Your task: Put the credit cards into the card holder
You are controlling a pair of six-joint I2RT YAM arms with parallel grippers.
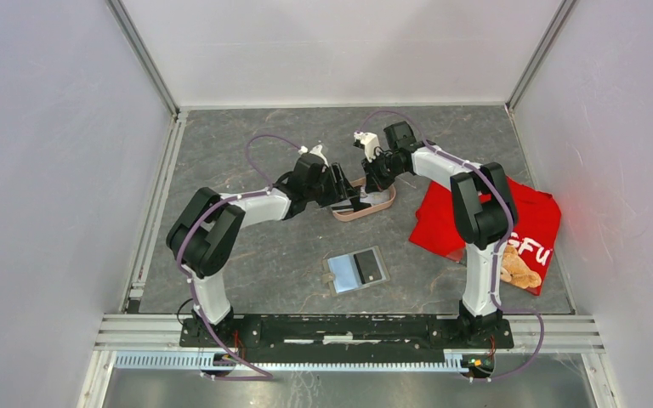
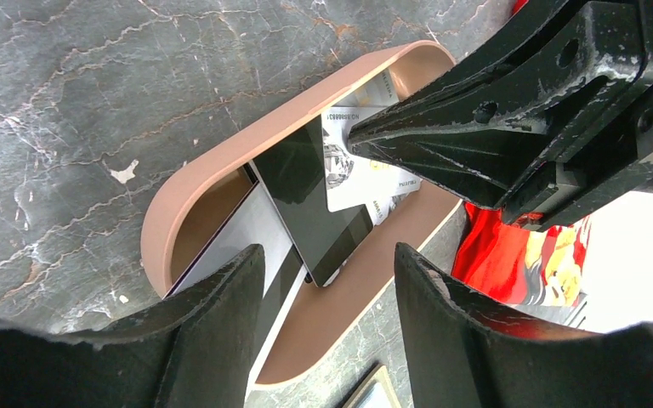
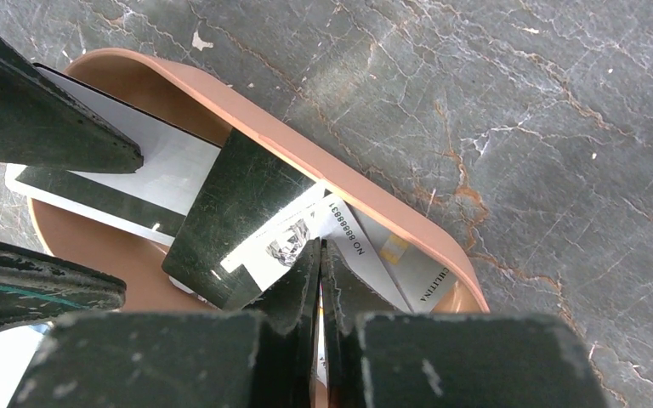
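A pink-brown oval tray (image 1: pixel 364 214) holds several cards. My right gripper is shut on a white card (image 3: pixel 353 246) with a printed number, which lies slanted inside the tray. Beside it lies a black card (image 2: pixel 310 195), tilted across the tray. A white-and-black card (image 3: pixel 127 153) rests at the tray's left end. My left gripper hangs over that end, fingers part open with nothing gripped. On the table in front lies a flat clear card holder (image 1: pixel 355 270), with a light blue part and a black card in it.
A red bag (image 1: pixel 536 229) with a bear print lies at the right, under my right arm. My two grippers stand close together over the tray. Bare grey table (image 1: pixel 264 263) lies to the left of the card holder.
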